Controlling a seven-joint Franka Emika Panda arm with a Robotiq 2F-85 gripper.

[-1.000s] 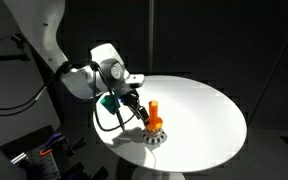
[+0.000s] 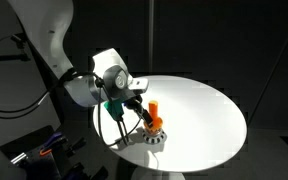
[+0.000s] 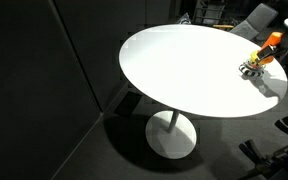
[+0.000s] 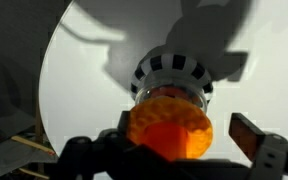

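Note:
An orange upright object (image 2: 153, 107) with wider orange parts lower down stands above a black-and-white checkered base (image 2: 155, 138) on the white table. In the wrist view, the orange top (image 4: 169, 122) lies between the fingers of my gripper, nearer the left one; a gap shows on the right. The checkered ring (image 4: 172, 66) appears beyond it. My gripper is open around the orange part, not closed on it. From the second exterior view, the orange piece (image 3: 273, 41) and checkered base (image 3: 251, 70) are at the far right, partly covered by the arm.
The round white table (image 2: 204, 110) is bare to the right of the object. A dark curtain (image 2: 199, 45) hangs behind. Cables loop around the arm (image 2: 109, 75) on the left. In the wrist view, dark floor (image 4: 14, 45) shows past the table edge.
My gripper has moved slightly right and down, closer in around the orange object. The object and its checkered base appear to stay in place.

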